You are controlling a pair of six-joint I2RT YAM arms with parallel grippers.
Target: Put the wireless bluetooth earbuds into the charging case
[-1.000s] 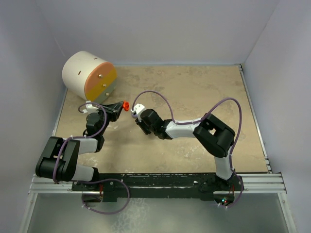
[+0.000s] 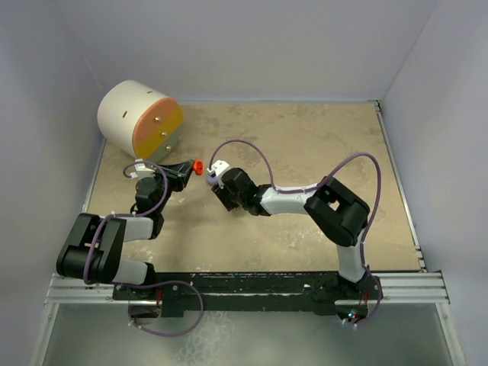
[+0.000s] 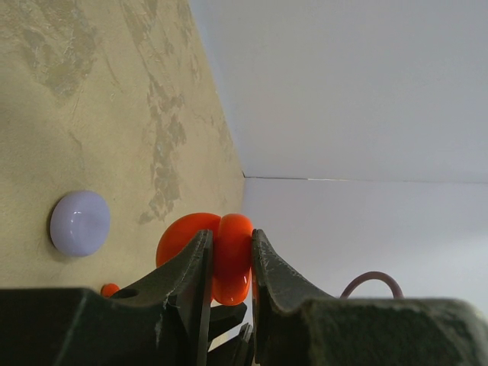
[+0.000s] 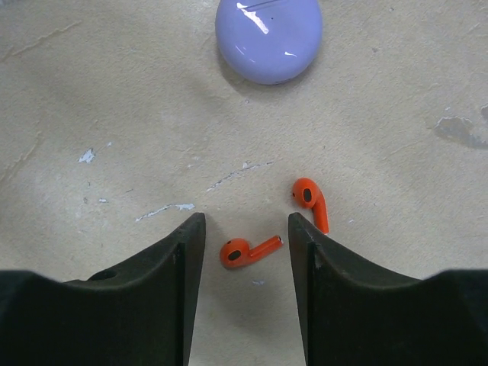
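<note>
My left gripper is shut on the red-orange charging case (image 3: 231,263), holding it up off the table. Two rounded halves of the case show, spread apart; its inside is turned away from the left wrist view. From above, the case (image 2: 198,165) hangs at the tip of the left arm. My right gripper stands open, pointing down at the table. One red earbud (image 4: 237,252) lies on the table between its fingers in that view, not gripped, stem to the right. A second earbud (image 4: 308,196) lies just beyond the right fingertip.
A glossy lavender rounded object (image 4: 268,38) sits on the table beyond the earbuds. The large striped drum with knobs (image 2: 141,118) stands at the back left, behind the left arm. Bare table (image 2: 313,145) stretches to the back right.
The right gripper has shifted and turned slightly near the table, and its fingers look wider from above. The left arm and the case in it have stayed put.
</note>
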